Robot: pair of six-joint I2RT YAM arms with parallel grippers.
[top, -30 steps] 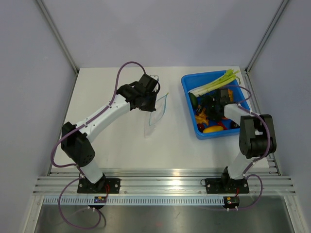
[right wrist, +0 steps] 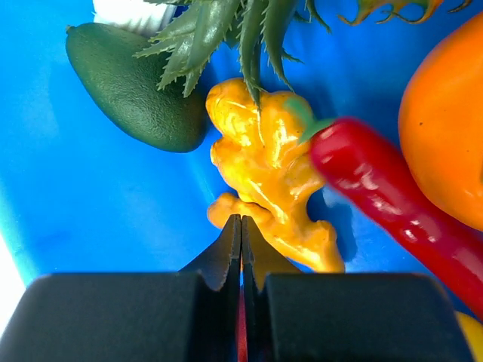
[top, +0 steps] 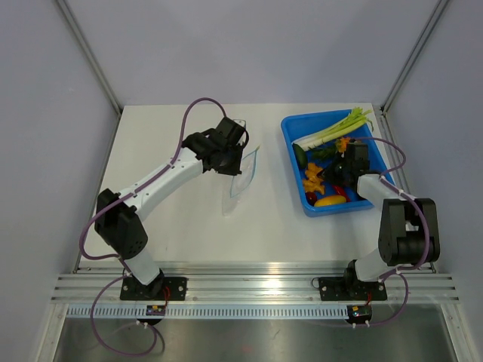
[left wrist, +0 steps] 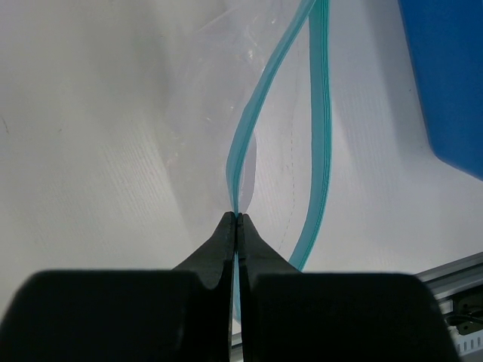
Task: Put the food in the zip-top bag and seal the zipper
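The clear zip top bag [top: 241, 185] stands mid-table, its teal zipper mouth spread into a loop. My left gripper is shut on one teal edge [left wrist: 260, 94]; the opposite edge [left wrist: 320, 113] hangs free. Over in the blue bin [top: 318, 212], my right gripper points down above the lower lobes of a yellow-orange ginger-like piece [right wrist: 264, 177]. Its fingers meet at the tips, and nothing shows gripped between them. Around it lie a dark green avocado [right wrist: 136, 90], a red chili [right wrist: 400, 200], an orange fruit [right wrist: 453, 121] and a spiky green plant [right wrist: 219, 34].
Long celery [top: 332, 130] crosses the far end of the bin. A yellow item [top: 330, 200] and a dark red one [top: 311, 197] lie by its near wall. Bare white table [top: 272, 226] separates bag and bin.
My right arm has shifted right and slightly toward the near side within the bin, uncovering more of the ginger-like piece. The left arm and bag look nearly still.
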